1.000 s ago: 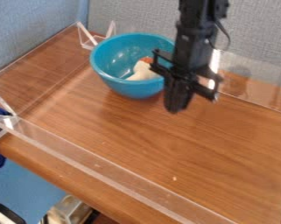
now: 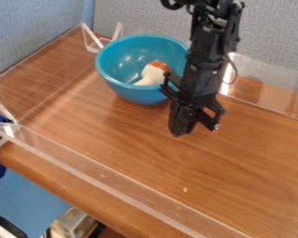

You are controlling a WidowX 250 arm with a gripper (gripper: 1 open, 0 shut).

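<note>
My black gripper (image 2: 182, 119) hangs low over the wooden table (image 2: 151, 186), just to the front right of a blue bowl (image 2: 123, 63) and partly in front of it. It looks shut, with nothing visible between its fingers. In the bowl lie a pale object (image 2: 149, 76) and a small orange piece (image 2: 161, 66).
The front and right of the tabletop are clear. Clear side panels run along the left and back edges, with grey fabric walls behind. At the lower left, off the table, are dark blue and metal items.
Over the last second my gripper has come a little lower and nearer, slightly leftward. The bowl and its contents look unmoved.
</note>
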